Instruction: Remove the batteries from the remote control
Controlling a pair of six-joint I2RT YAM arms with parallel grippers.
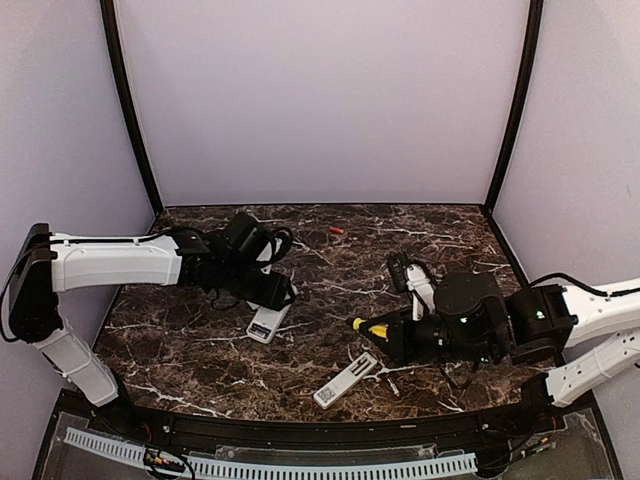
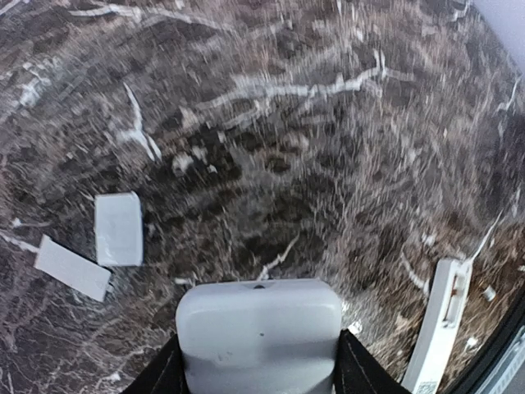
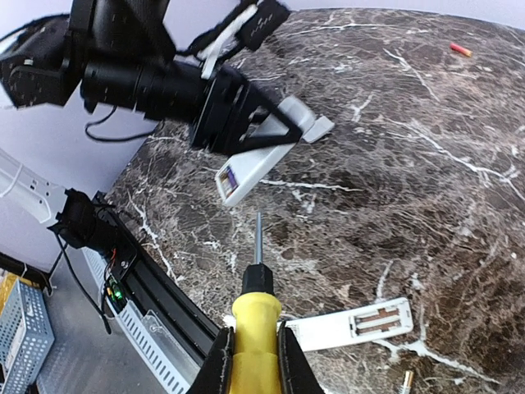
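Observation:
My left gripper is shut on a white remote control (image 1: pixel 268 322), held above the table left of centre. A dark patch shows at the remote's near end; whether it is a compartment or a label I cannot tell. A second white remote control (image 3: pixel 340 327) lies on the table, its slotted compartment (image 3: pixel 379 320) uncovered and seemingly empty. My right gripper (image 1: pixel 392 333) is shut on a yellow-handled screwdriver (image 3: pixel 256 336), whose thin tip points away from the fingers. Beside the lying remote is a small battery (image 3: pixel 408 381). A red battery (image 1: pixel 336 230) lies far back.
Two small white pieces, one upright in the left wrist view (image 2: pixel 119 230) and one slanted (image 2: pixel 74 268), lie near the held remote. The back of the marbled table (image 1: pixel 400 235) is clear but for the red battery. A dark rail (image 1: pixel 290 427) borders the front edge.

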